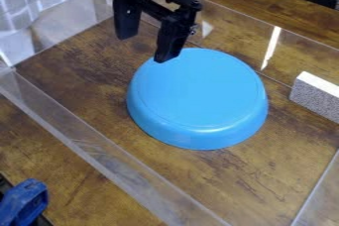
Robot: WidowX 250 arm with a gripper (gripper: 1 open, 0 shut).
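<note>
My black gripper (149, 32) hangs at the top centre of the camera view, its two fingers spread apart and open, with nothing seen between them. It is above and just behind a large blue upturned round lid or bowl (197, 95), which rests on the wooden floor of a clear-walled tray.
A speckled grey block (315, 96) lies at the right. A blue object (22, 202) is at the lower left, outside the clear wall. Crumpled white material (27, 12) fills the upper left. Bare wood (79, 71) shows left of the blue lid.
</note>
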